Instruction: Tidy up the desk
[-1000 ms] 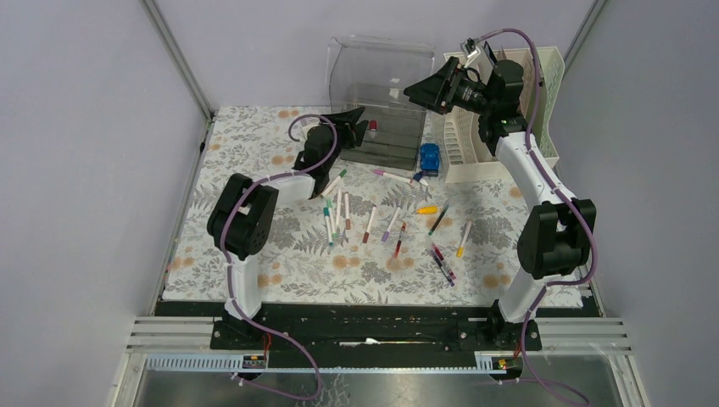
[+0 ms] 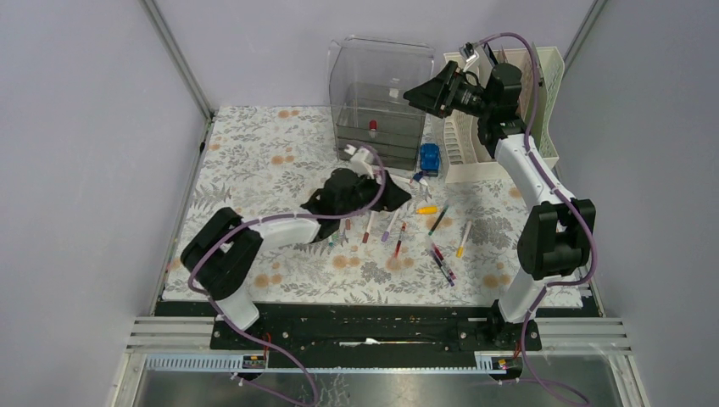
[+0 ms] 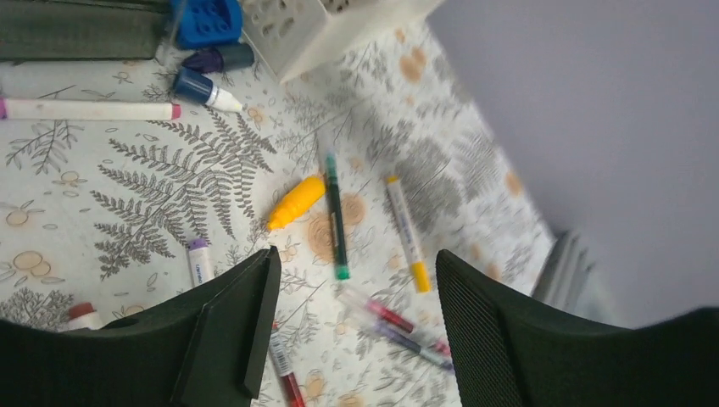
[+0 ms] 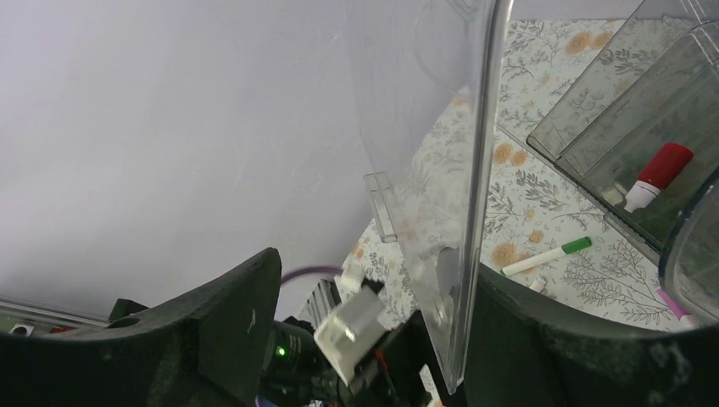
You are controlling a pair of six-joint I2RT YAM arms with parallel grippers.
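Observation:
My left gripper (image 2: 392, 191) hovers open over the middle of the desk, among scattered markers. Its view shows a yellow marker (image 3: 297, 200), a green pen (image 3: 336, 229), a yellow-capped pen (image 3: 407, 237), a pink-ended pen (image 3: 85, 109) and a navy marker (image 3: 195, 86). My right gripper (image 2: 432, 93) is high at the clear organizer (image 2: 356, 85), the edge of the clear panel (image 4: 466, 254) between its fingers; whether it grips it I cannot tell. A red marker (image 4: 665, 166) lies inside the organizer.
A white slotted holder (image 2: 462, 170) stands at the back right, with a blue object (image 2: 429, 158) beside it. The left part of the desk is mostly clear.
My left gripper has moved from beside the organizer's front to the right and forward, over the markers in the middle. The right arm is nearly still.

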